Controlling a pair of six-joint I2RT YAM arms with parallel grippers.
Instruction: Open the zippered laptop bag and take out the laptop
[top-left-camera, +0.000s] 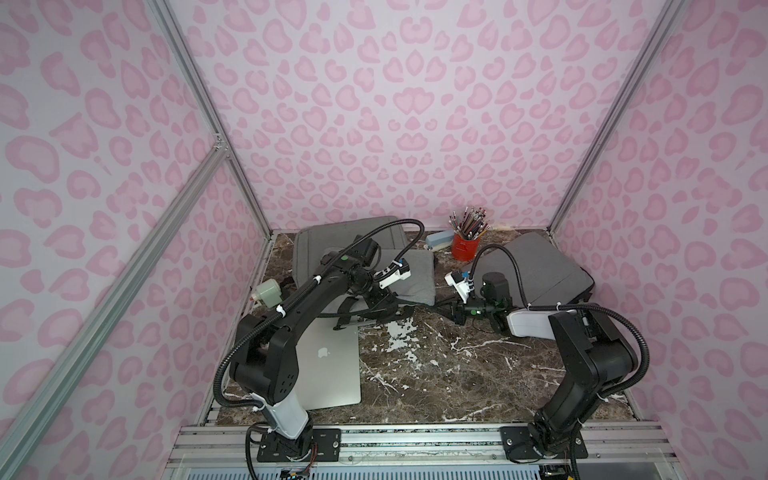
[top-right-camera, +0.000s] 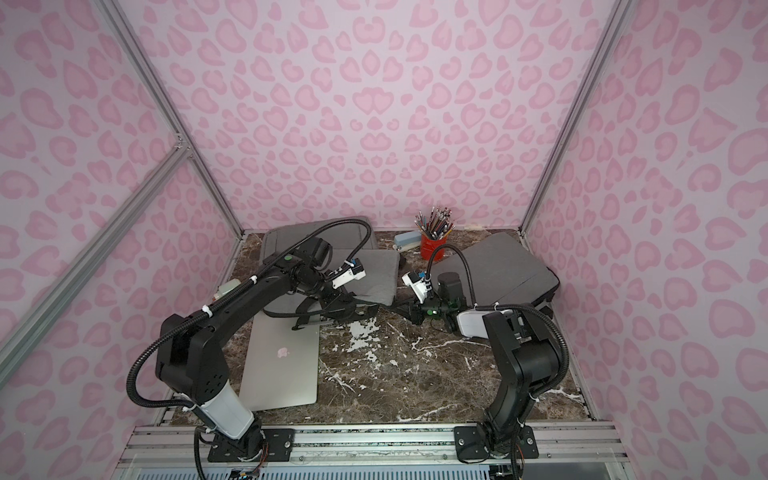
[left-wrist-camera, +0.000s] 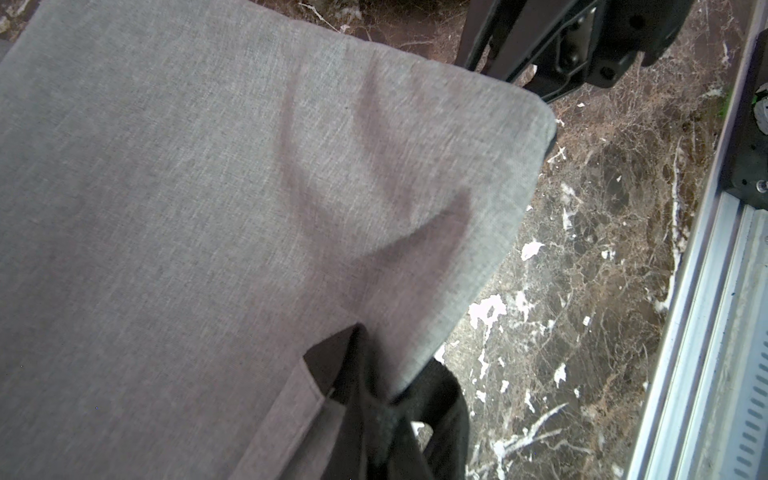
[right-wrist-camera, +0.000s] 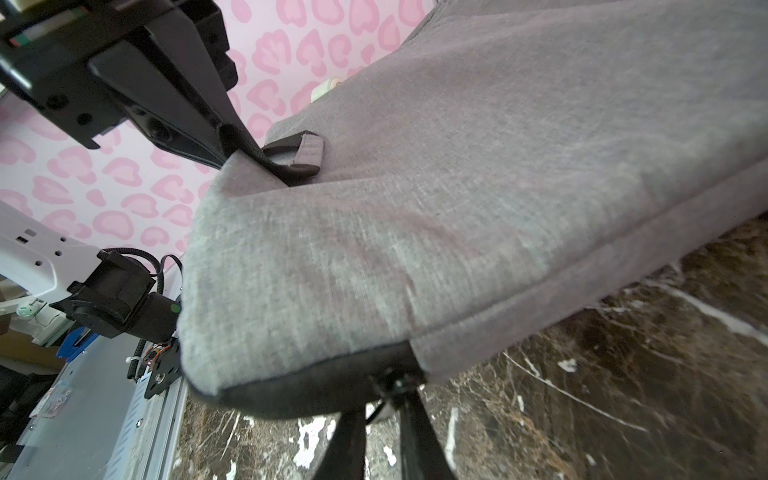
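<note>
A grey laptop bag (top-left-camera: 418, 276) lies left of centre, its near edge raised off the table in the right wrist view. My left gripper is shut on a thin fold of that edge, beside a black loop (left-wrist-camera: 444, 400). At the bag's right front corner, my right gripper stands with its fingers slightly apart. A small dark zipper pull (right-wrist-camera: 396, 382) sits right at those fingertips, on the dark zipper band (right-wrist-camera: 312, 388); whether it is gripped does not show. A silver laptop (top-left-camera: 332, 372) lies flat at the front left.
Another grey bag (top-left-camera: 536, 268) lies at the right, and grey fabric (top-left-camera: 344, 232) extends behind the left arm. A red cup of pencils (top-left-camera: 464, 246) and a blue box (top-left-camera: 438, 239) stand at the back. A pale green cup (top-left-camera: 268, 293) is at the left. The front centre is clear.
</note>
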